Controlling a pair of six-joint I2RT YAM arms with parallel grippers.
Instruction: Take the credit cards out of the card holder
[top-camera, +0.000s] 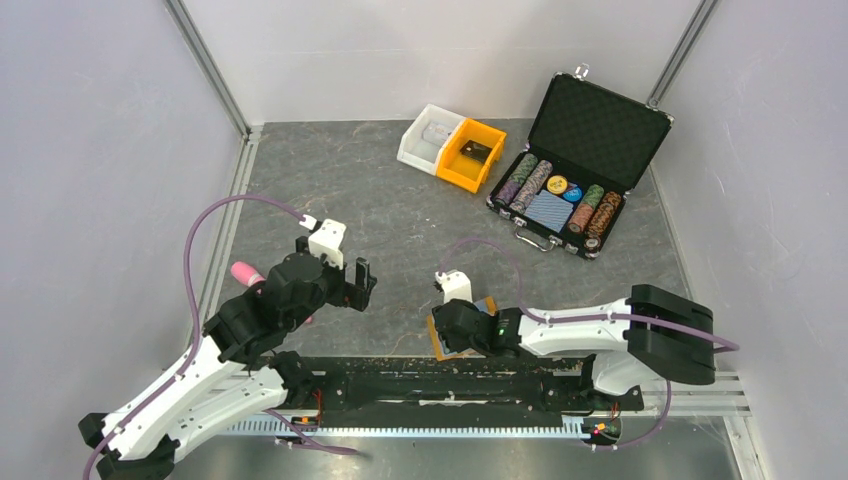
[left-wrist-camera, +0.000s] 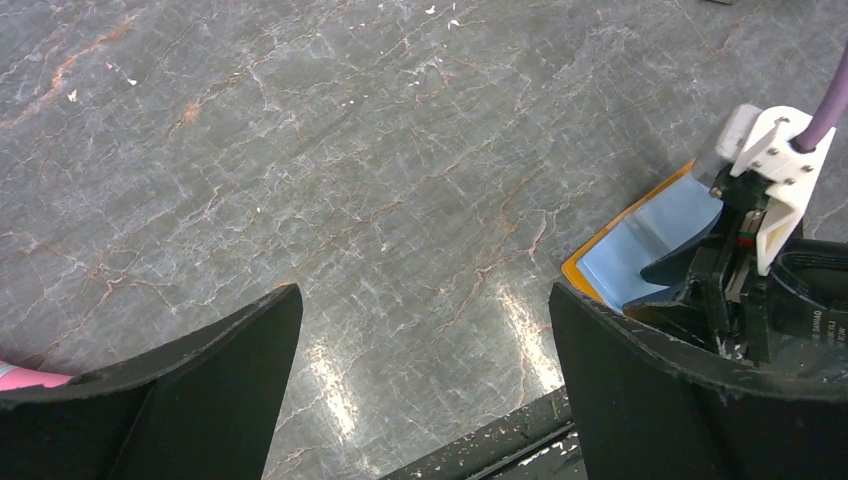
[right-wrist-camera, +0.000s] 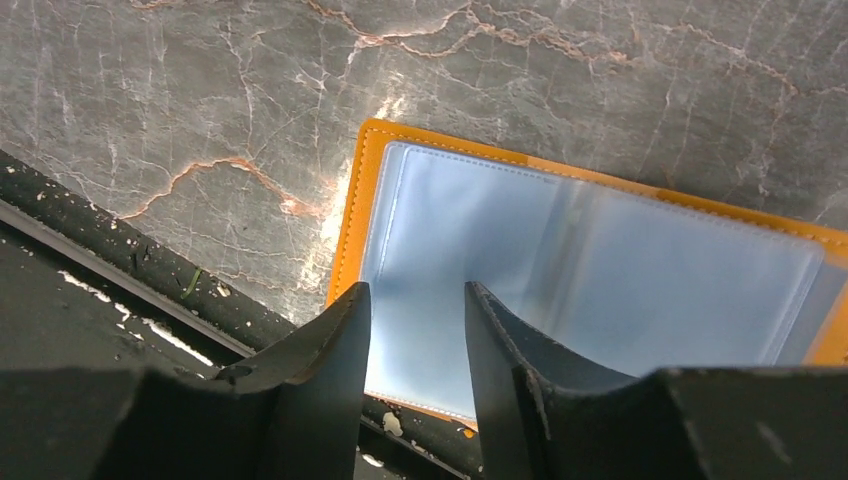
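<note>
The card holder (right-wrist-camera: 450, 230), light blue clear sleeves with an orange stitched border, lies flat on the grey marbled table at its front edge. In the top view the right arm covers most of it. My right gripper is over the holder's left part, its fingers parted by a small gap with only the blue sleeve visible beneath; whether they touch it I cannot tell. No separate card can be made out in the sleeves. My left gripper stands open and empty above bare table, to the left of the holder (left-wrist-camera: 640, 240).
A white bin (top-camera: 418, 152) and an orange bin (top-camera: 457, 172) stand at the back, a dark item inside the orange one. An open poker-chip case (top-camera: 545, 243) occupies the back right. Something pink (top-camera: 245, 273) lies beside the left arm. The middle of the table is clear.
</note>
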